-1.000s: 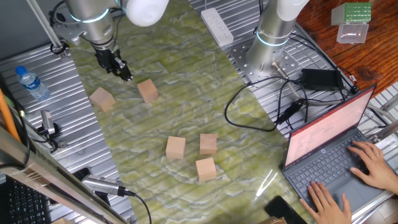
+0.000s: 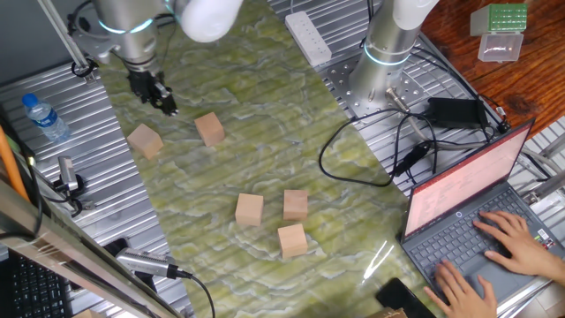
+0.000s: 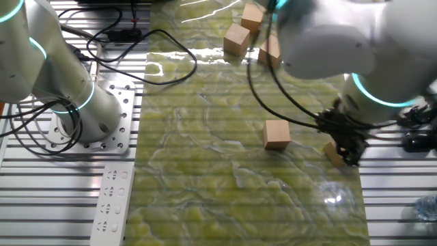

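Several plain wooden blocks lie on the green marbled mat. In exterior view 1, one block (image 2: pixel 145 140) sits at the mat's left edge and another block (image 2: pixel 210 130) a little to its right. My black gripper (image 2: pixel 169 109) hangs above the mat, near these two and apart from both; whether its fingers are open is too small to tell. In exterior view 2 the gripper (image 3: pixel 349 152) partly covers the edge block (image 3: pixel 333 154), while the other block (image 3: pixel 276 134) shows clear. A group of three holds a block (image 2: pixel 250 209), a darker block (image 2: pixel 295 204) and a front block (image 2: pixel 292 240).
A power strip (image 2: pixel 308 38) and my arm's base (image 2: pixel 385 81) stand beside the mat's right side. A black cable (image 2: pixel 340 168) loops onto the mat. A person types on a laptop (image 2: pixel 477 216). A water bottle (image 2: pixel 46 117) stands left. The mat's middle is free.
The gripper has shifted slightly left in exterior view 1, toward the edge block's side. The blocks have stayed in place. The person's hands have moved on the laptop.
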